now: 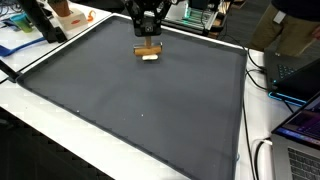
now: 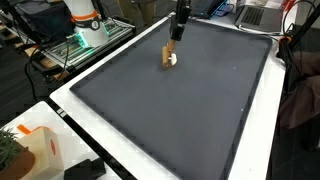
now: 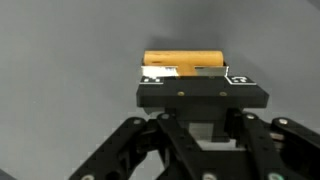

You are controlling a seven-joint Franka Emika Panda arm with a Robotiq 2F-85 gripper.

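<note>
My gripper [image 1: 149, 37] points downward near the far edge of the dark board, shut on the upright part of a wooden mallet-like piece. The wooden piece [image 1: 147, 51] has a crosswise cylinder at its lower end, close to the board. Just on the near side of it lies a small white object [image 1: 150, 57], partly hidden behind the wood in the second exterior view; whether the two touch cannot be told. In the wrist view the wooden cylinder [image 3: 183, 58] shows beyond the fingers, with orange wood between them.
Most of the dark board [image 1: 150, 105] is clear towards the camera. An open laptop [image 1: 296, 135] stands at the right, and cables run beside the board. A cup, a potted plant and a pale box stand at the far left.
</note>
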